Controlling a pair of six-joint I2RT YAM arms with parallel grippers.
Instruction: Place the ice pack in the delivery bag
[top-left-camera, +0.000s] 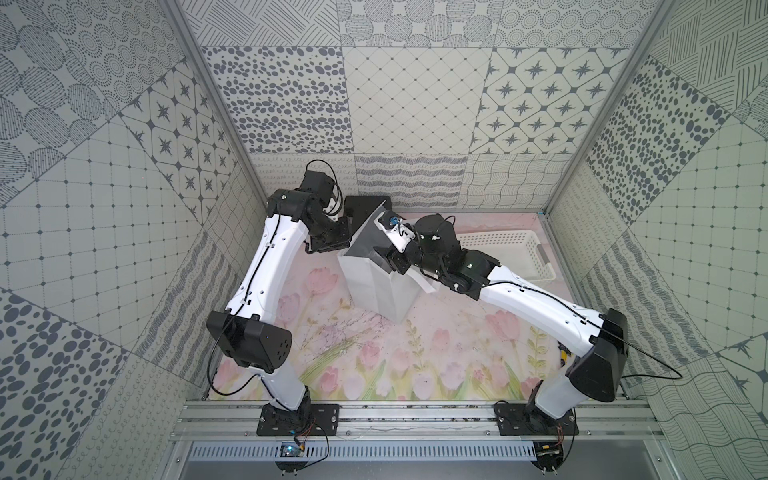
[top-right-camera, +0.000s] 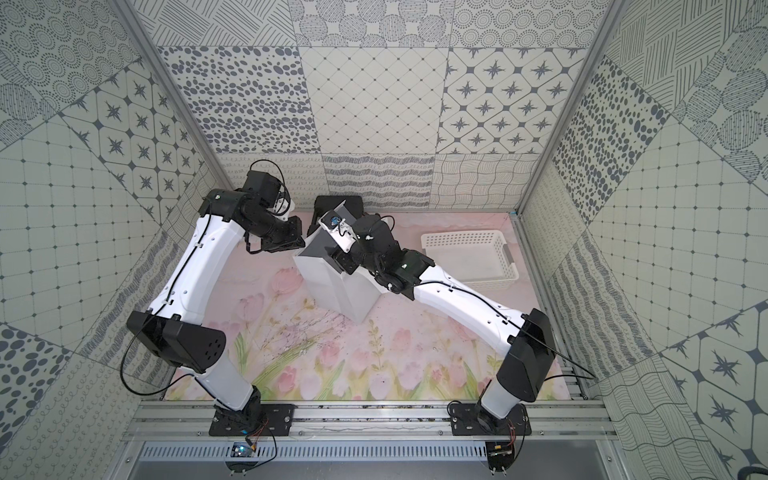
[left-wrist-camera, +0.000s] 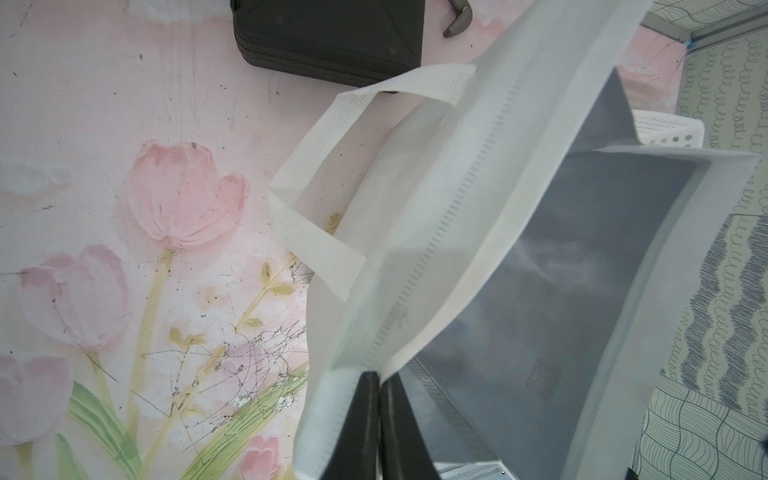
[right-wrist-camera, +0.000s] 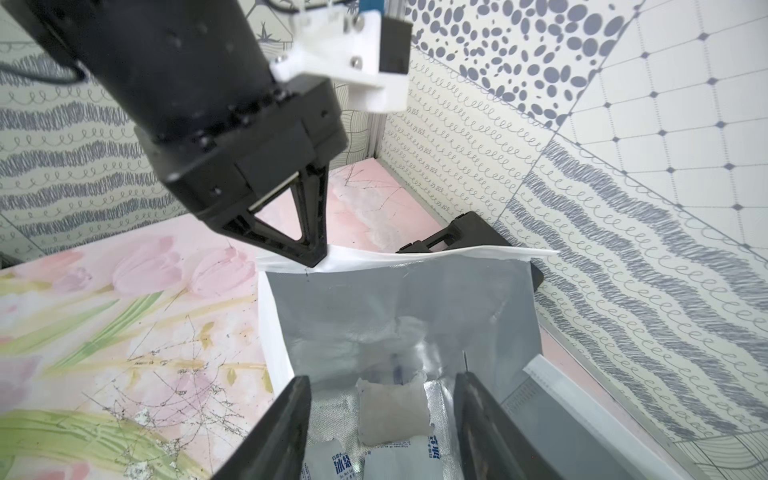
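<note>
The white delivery bag stands open mid-table, with a silver-grey lining. My left gripper is shut at the bag's left rim; whether rim material is pinched between its tips is unclear. My right gripper is open over the bag mouth, pointing into it. Inside, seen between its fingers, lie a grey piece and pale packs with blue print, perhaps ice packs.
A white perforated basket stands at the right. A black case lies behind the bag. The front of the table is mostly clear.
</note>
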